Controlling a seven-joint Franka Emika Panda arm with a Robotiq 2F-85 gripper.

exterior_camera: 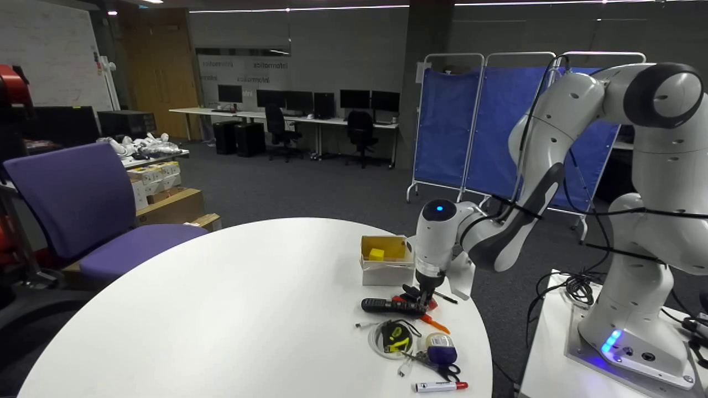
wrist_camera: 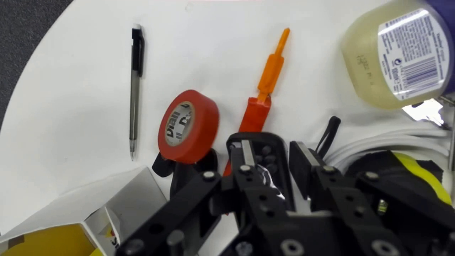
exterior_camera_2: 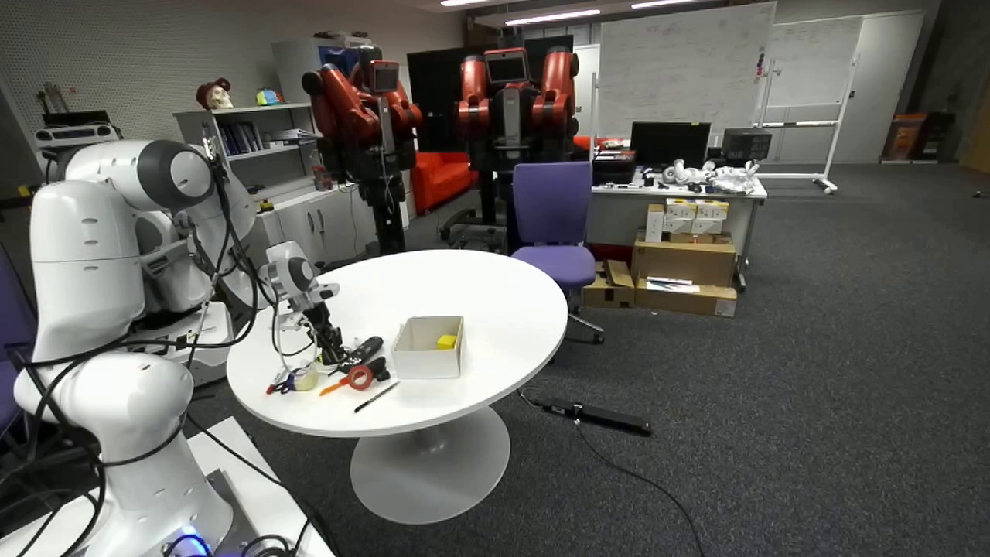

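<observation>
A black remote-like device with round buttons (wrist_camera: pixel 269 150) lies on the white table, face up. My gripper is low over it at its right-hand end in the first exterior view. Seen from the wrist, the left finger overlaps the device, and the right finger stands beside it. The fingers are apart, but whether they pinch the device is hidden. A red tape roll (wrist_camera: pixel 203 126) leans on a black object close by. An orange-and-red tool (wrist_camera: pixel 271 74) runs partly under the device.
An open box (exterior_camera: pixel 386 272) holding a yellow block (exterior_camera: pixel 376 255) stands close by. A mechanical pencil (wrist_camera: pixel 135 85), tape measure (exterior_camera: pixel 397 336), bottle (exterior_camera: pixel 440 347), scissors (exterior_camera: pixel 446 371) and marker (exterior_camera: pixel 439 387) lie around. The left of the table (exterior_camera: pixel 219 318) is clear.
</observation>
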